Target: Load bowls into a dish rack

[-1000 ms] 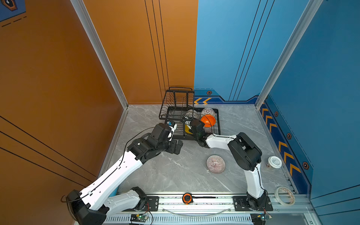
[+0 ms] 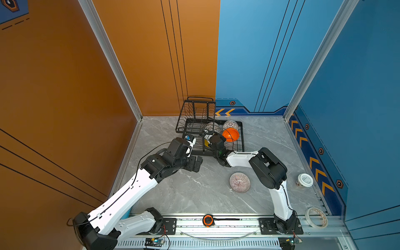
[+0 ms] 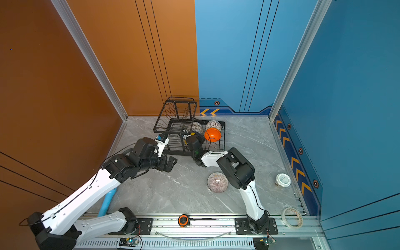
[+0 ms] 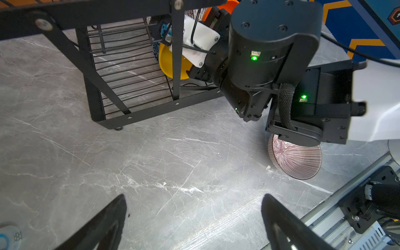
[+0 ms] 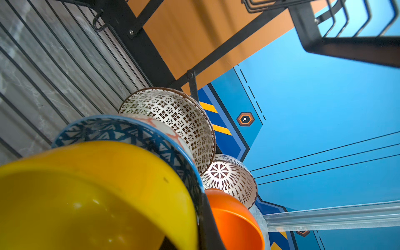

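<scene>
The black dish rack (image 2: 243,139) stands at the back of the table. In its lower tier, the yellow bowl (image 4: 170,63) sits tilted beside the blue-rimmed patterned bowl (image 5: 125,125). My right gripper is shut with the yellow bowl's wall between its fingers; one dark finger (image 5: 211,229) shows outside the wall. A brown-patterned bowl (image 5: 173,120), a white-and-brown bowl (image 5: 229,177) and the orange bowl (image 2: 230,134) are also in the rack. A pink-striped bowl (image 2: 240,182) rests on the table. My left gripper is open and empty, in front of the rack.
The rack's upper basket (image 2: 195,116) overhangs the left part of the lower tier. A lidded white cup (image 2: 305,180) and a tape roll (image 2: 316,217) are on the right. Table space left of the pink-striped bowl is clear.
The right arm has shifted slightly left, and less of the yellow bowl shows from above. The orange bowl and rack have moved a touch left. The left arm is still.
</scene>
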